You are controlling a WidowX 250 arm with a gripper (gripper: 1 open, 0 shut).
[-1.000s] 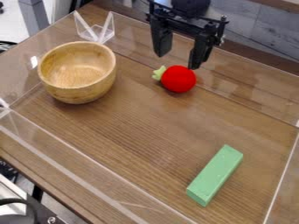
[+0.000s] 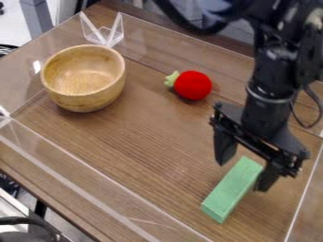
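My gripper (image 2: pixel 243 151), black with jointed fingers, stands open low over the right front of the wooden table, just above a pale green bar (image 2: pixel 229 189) lying at a slant. The wrist and fingers hide part of the table behind them; whether a fingertip touches the bar I cannot tell. A red round object (image 2: pixel 194 86) with a green top lies farther back, near the centre.
A wooden bowl (image 2: pixel 78 80) sits at the left. The table (image 2: pixel 113 161) is clear across the middle and front left. A white object, perhaps a bag or cable, is at the far upper left edge.
My gripper has come down and forward, from above the red object at the back to just over the green bar at the front right. The objects look unmoved.
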